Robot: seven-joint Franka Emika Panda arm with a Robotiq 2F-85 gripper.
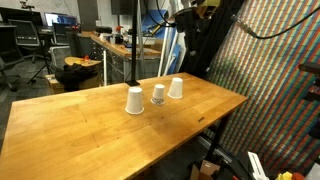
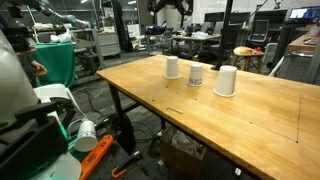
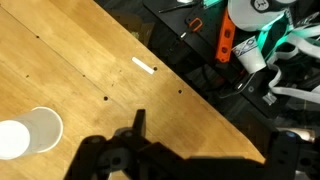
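Three upside-down white cups stand in a loose row on the wooden table: a left cup (image 1: 134,100), a middle cup (image 1: 158,94) with a darker patterned band, and a right cup (image 1: 176,88). All three also show in exterior view 2, where the nearest-looking cup (image 2: 226,82) is at the right. High over the table, well above the cups, my gripper (image 2: 172,20) stands open and empty. In the wrist view the gripper has bare table between its fingers, and one cup (image 3: 30,132) is partly cut off at the left edge.
A small white strip (image 3: 143,65) lies on the table near its edge. Beyond that edge, an orange bar (image 3: 225,37) and cables are lower down. Most of the tabletop (image 1: 75,125) left of the cups is bare.
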